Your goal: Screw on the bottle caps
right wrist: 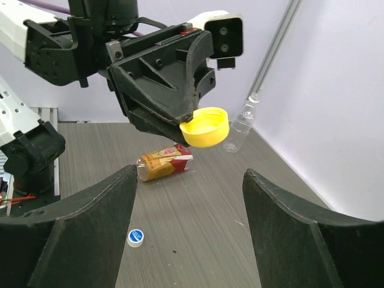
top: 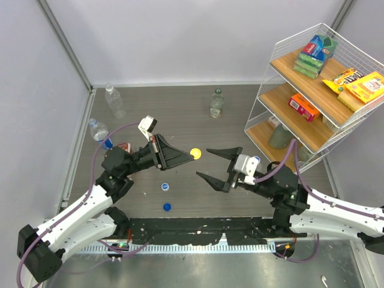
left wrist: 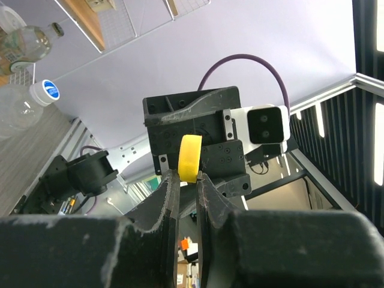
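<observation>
A yellow cap point(top: 195, 153) is pinched at the fingertips of my left gripper point(top: 189, 157), held above the floor; it shows upright-edged in the left wrist view point(left wrist: 189, 158). My right gripper point(top: 209, 165) faces it with fingers spread wide and empty. A white-and-blue cap point(top: 165, 186) and a dark blue cap point(top: 167, 207) lie on the dark wooden surface. Clear bottles stand at the back left point(top: 115, 103), the left point(top: 98, 131) and the back centre point(top: 216, 105).
A wire shelf point(top: 285, 101) with snacks and boxes fills the right. A bottle with red-yellow label point(right wrist: 162, 165) lies near my left arm. The back middle of the floor is otherwise clear.
</observation>
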